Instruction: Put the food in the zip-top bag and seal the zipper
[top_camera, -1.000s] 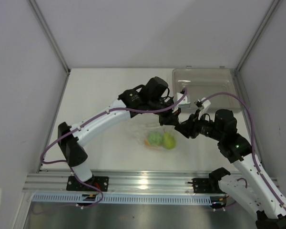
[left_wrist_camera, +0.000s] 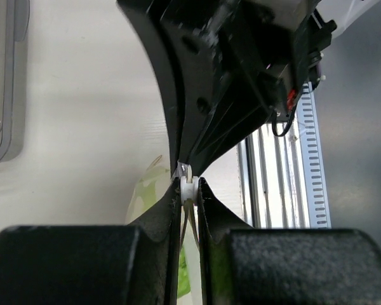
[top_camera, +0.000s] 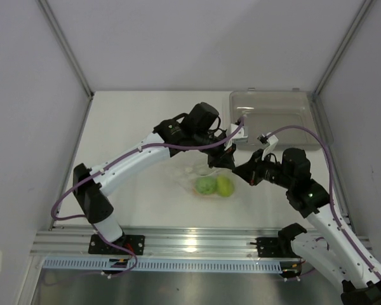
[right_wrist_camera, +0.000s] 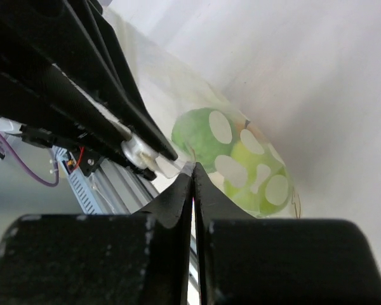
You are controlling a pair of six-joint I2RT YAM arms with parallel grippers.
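Observation:
The clear zip top bag point(right_wrist_camera: 178, 82), printed with white dots, lies on the table with its top edge raised to the grippers. Inside it show a green round food point(top_camera: 206, 185) and a yellow-green food point(top_camera: 225, 185), with a bit of orange point(right_wrist_camera: 256, 132) behind them. My left gripper is shut on a small white piece point(left_wrist_camera: 189, 190) at the bag's top, seemingly the zipper slider. Close beside it, my right gripper is shut, its tips meeting the clear film; whether any film is pinched between them cannot be told.
An empty grey tray point(top_camera: 267, 101) stands at the back right. Both arms crowd together over the bag, their fingers nearly touching. The white table point(top_camera: 140, 197) is bare on the left and toward the front.
Both arms have shifted very slightly to the left. The food in the bag has stayed where it was. Both grippers stay close together at the bag's top.

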